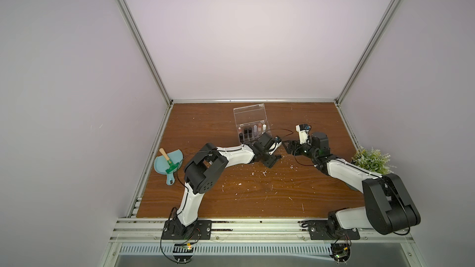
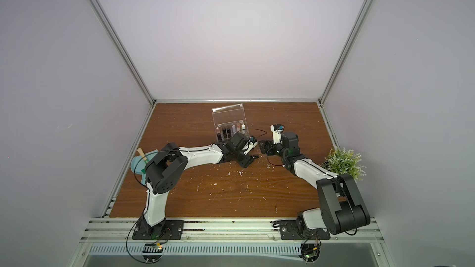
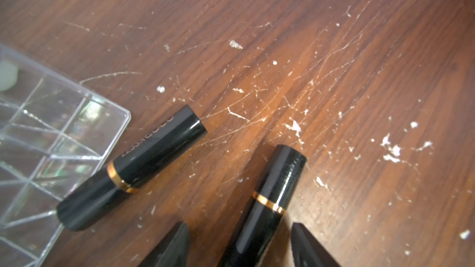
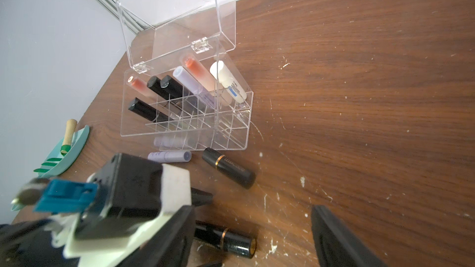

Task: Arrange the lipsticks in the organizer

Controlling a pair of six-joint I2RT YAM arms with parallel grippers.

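Observation:
The clear organizer (image 4: 232, 118) stands lid-up at the back, with several lipsticks upright in its slots, among them a white one (image 4: 228, 81) and a lilac one (image 4: 194, 86). In front of it a black lipstick (image 3: 153, 145) with a gold band lies on the table, close to its front corner. A second black lipstick (image 3: 269, 202) lies between the fingers of my left gripper, which is open with gaps on both sides. My right gripper is open, off to the right, empty between its fingers. Another lilac lipstick (image 4: 169, 156) lies by the organizer's front.
A blue dustpan (image 1: 160, 164) with a green brush (image 1: 171, 167) sits at the left edge, a plant (image 1: 372, 160) at the right. The left arm reaches in close beside the right gripper. The front middle of the table is clear apart from white scraps.

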